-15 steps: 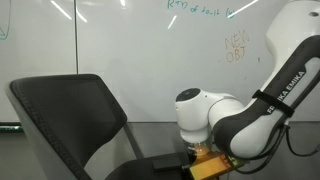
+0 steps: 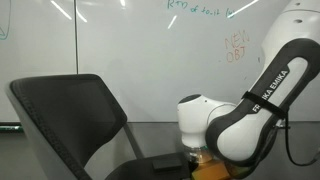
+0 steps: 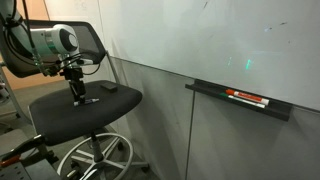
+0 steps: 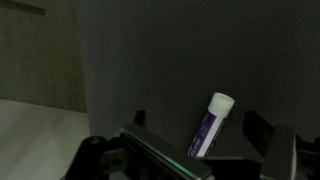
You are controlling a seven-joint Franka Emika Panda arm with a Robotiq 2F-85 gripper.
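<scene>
A white marker with a purple label (image 4: 209, 128) rests on the dark seat of an office chair (image 4: 150, 60). In the wrist view my gripper is open, its two dark fingertips standing apart on either side of the marker. The marker's lower end is hidden behind the gripper body. Exterior view 2 has the gripper (image 3: 77, 98) low over the chair seat (image 3: 60, 120), close to its surface. Whether the fingers touch the seat cannot be made out. In exterior view 1 the fingers are out of sight.
A small black block (image 3: 117, 87) lies on the seat near its wall side. The chair backrest (image 2: 70, 120) rises beside the arm. On the whiteboard ledge (image 3: 240, 100) lie markers, one red. Much of the seat is bare.
The arm has come down over the past second, and its wrist part sits lower by the chair. The chair has stayed in place.
</scene>
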